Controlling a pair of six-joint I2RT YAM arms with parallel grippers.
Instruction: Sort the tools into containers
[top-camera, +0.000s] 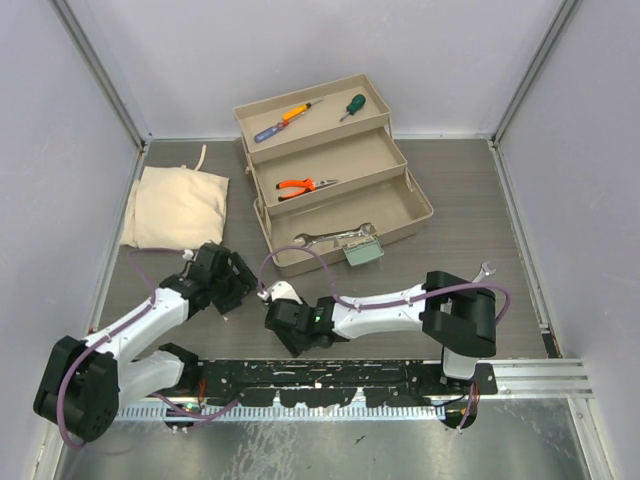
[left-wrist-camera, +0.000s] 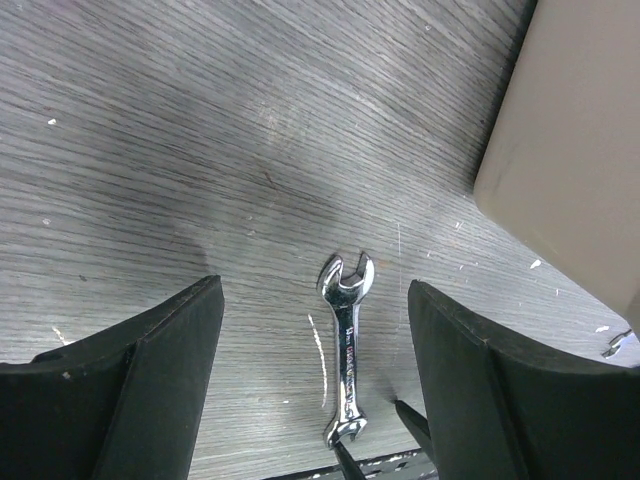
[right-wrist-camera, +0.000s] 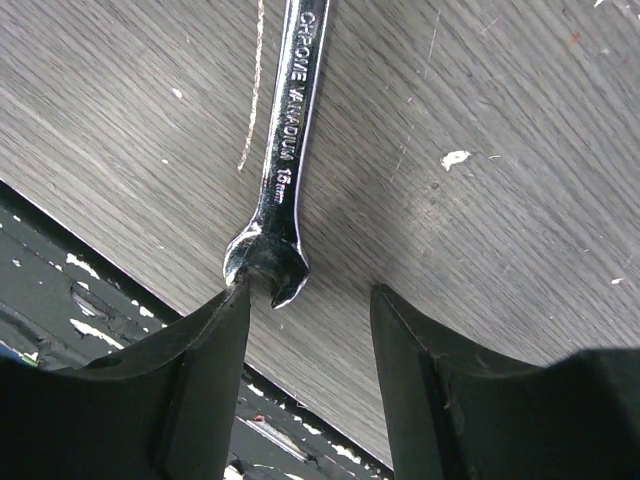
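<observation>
A chrome wrench (left-wrist-camera: 346, 350) lies flat on the grey table. In the left wrist view it sits between the spread fingers of my open left gripper, not touched by them. My right gripper is open over the wrench's near end; in the right wrist view the open-ended finger of the wrench (right-wrist-camera: 282, 190) lies close to the left finger (right-wrist-camera: 215, 340). From above, the right arm mostly covers this wrench. Another wrench (top-camera: 484, 271) lies on the table at the right. Wrenches (top-camera: 335, 236) rest in the toolbox's lowest tray.
The beige toolbox (top-camera: 419, 205) stands at the back, its trays stepped. Orange pliers (top-camera: 300, 187) lie in the middle tray, and screwdrivers (top-camera: 293, 113) in the top one. A cream cloth bag (top-camera: 175, 208) is at the left. Table to the right of the box is largely clear.
</observation>
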